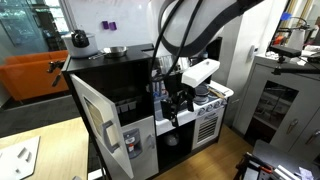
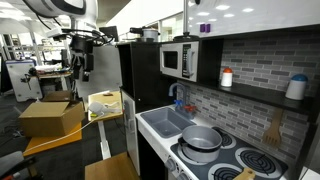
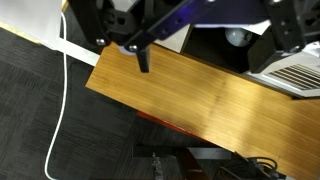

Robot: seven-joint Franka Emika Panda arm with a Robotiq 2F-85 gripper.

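Observation:
My gripper (image 1: 172, 112) hangs on the white arm in front of the kitchen unit, with nothing visible in its grasp. In the wrist view two dark fingers (image 3: 142, 58) stand well apart, so the gripper looks open, with a wooden board over dark carpet below. Exterior view 2 shows the gripper (image 2: 80, 86) at the left, clear of the counter. A tall white door (image 1: 104, 118) stands swung out from a black cabinet (image 1: 122, 72) at the left of the kitchen unit. Part of the cabinet's inside is in shadow.
A light-coloured pot (image 1: 81, 42) and a pan (image 1: 117, 50) sit atop the cabinet. The counter has a sink (image 2: 168, 122), a large pot (image 2: 202, 142) on the stove and a microwave (image 2: 180, 61) above. A cardboard box lies behind the arm. Wooden board below the gripper is clear.

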